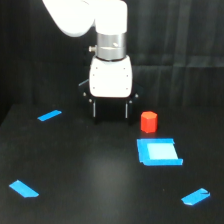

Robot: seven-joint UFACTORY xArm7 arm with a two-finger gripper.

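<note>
A red block [149, 122] stands on the dark table at the right, just behind a blue-taped square. My gripper [111, 110], below a white hand, hangs to the left of the block and apart from it. Its dark fingers are hard to make out against the black backdrop, but they appear spread apart. Nothing shows between them.
Blue tape frames a whitish square [161, 151] in front of the block. Strips of blue tape lie at the front left [23, 189], front right [196, 197] and back left [49, 115]. The table's middle and front are clear.
</note>
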